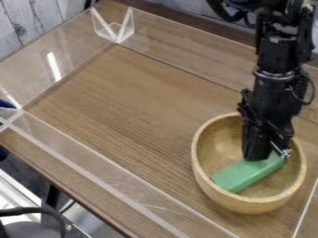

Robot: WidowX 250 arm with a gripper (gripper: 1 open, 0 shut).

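Observation:
A round beige bowl (204, 156) stands at the lower right of the wooden table, with a green block (243, 177) lying inside it. The black gripper (271, 152) reaches down from the upper right into the bowl, at the upper right end of the block. Whether its fingertips touch or hold the block is hard to make out, as the fingers are dark and overlap it.
The left and middle of the wooden table (118, 93) are bare. Clear plastic walls run along the back and left edges. A black cable or hose lies at the lower left, off the table.

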